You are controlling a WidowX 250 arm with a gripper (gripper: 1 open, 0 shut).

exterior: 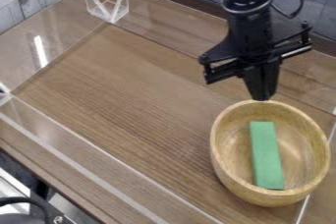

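A wooden bowl [233, 169] sits at the lower right of the camera view with a green rectangular block [266, 155] lying inside it. Above and behind the bowl, apart from it, my black gripper [258, 81] points down from the top of the view. Its lower parts are dark and seen at an angle, so I cannot tell how far apart the fingers are.
A clear plastic holder [108, 2] stands at the back left. The wooden table [112, 90] is bare across its middle and left. Black cable lies at the lower left corner.
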